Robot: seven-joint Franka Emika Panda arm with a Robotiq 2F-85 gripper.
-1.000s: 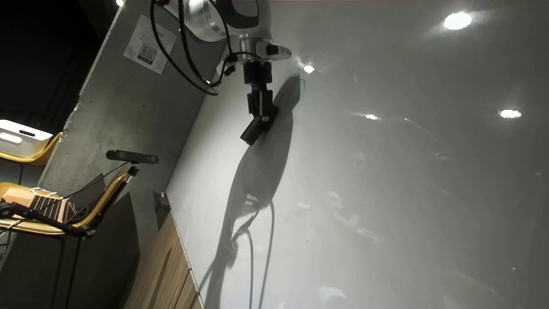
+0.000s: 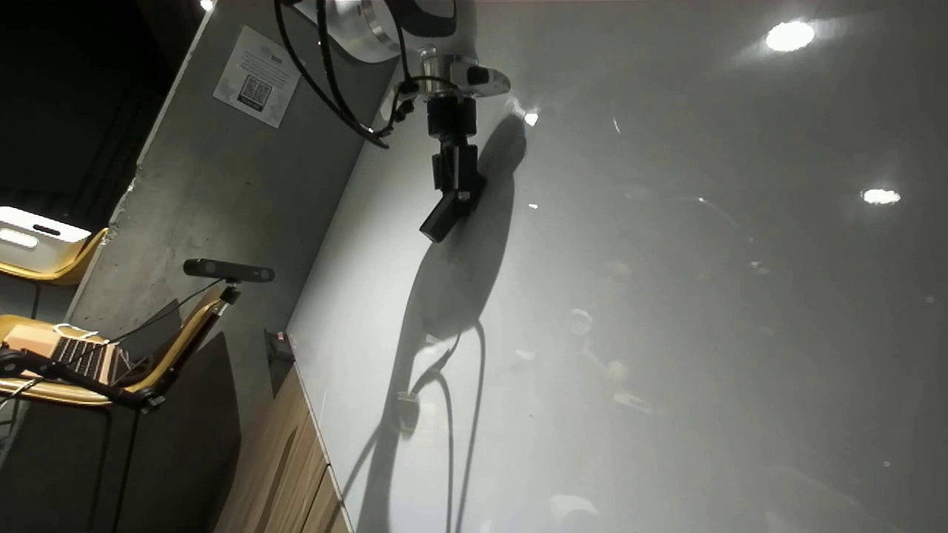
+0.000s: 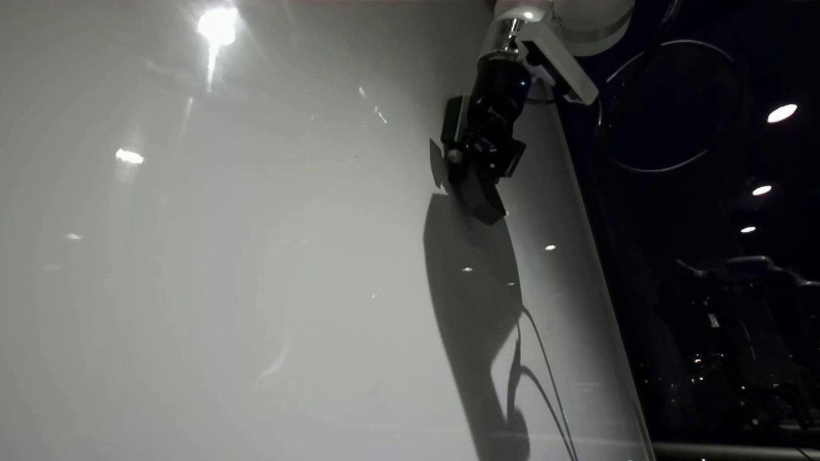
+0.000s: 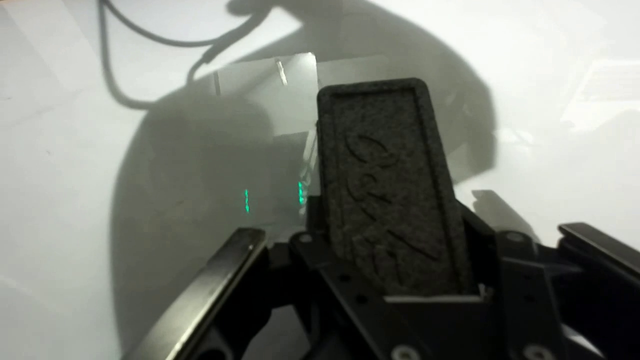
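My gripper is shut on a dark grey felt eraser (image 4: 387, 174), whose face bears embossed lettering in the wrist view. In exterior view 1 the eraser (image 2: 439, 218) slants down from the fingers, close to a glossy white surface (image 2: 711, 311). Exterior view 2 shows the gripper (image 3: 478, 157) and the eraser (image 3: 482, 201) near that surface too; whether they touch it I cannot tell. Two short green streaks (image 4: 246, 201) show left of the eraser in the wrist view, marks or reflections, which is unclear.
Broad clear room lies over the white surface, broken by lamp reflections and the arm's shadow (image 2: 462, 284). Beside it, in exterior view 1, are a grey wall with a paper sign (image 2: 258, 76), wooden panels (image 2: 275, 453) and a yellow chair holding a laptop (image 2: 84, 355).
Arm, gripper and eraser have shifted slightly up and right in exterior view 1, their shadow with them. A green tint near the shadow's upper end no longer shows. The grip on the eraser looks unchanged.
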